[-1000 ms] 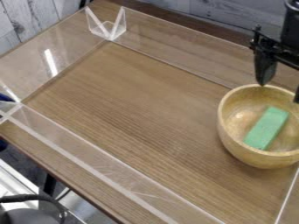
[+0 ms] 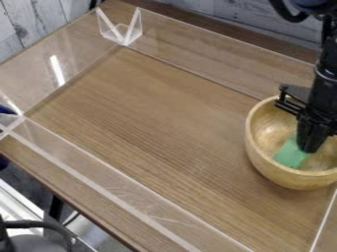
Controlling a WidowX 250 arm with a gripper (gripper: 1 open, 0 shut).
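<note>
A round wooden bowl [image 2: 271,162] sits at the right of the wooden table. Inside it lies a green block [image 2: 290,155], partly covered by my black gripper [image 2: 305,138], which reaches down into the bowl from the upper right. The fingertips are at or just over the block; whether they are closed, or touch it, is hidden in the dark shape of the gripper.
The table's middle and left [image 2: 132,118] are bare. Clear plastic barriers run along its edges, with a clear angled piece [image 2: 121,30] at the back left. Black hardware and a cable sit at the lower left.
My gripper has come down from above the bowl's far side into the bowl, and now covers part of the green block.
</note>
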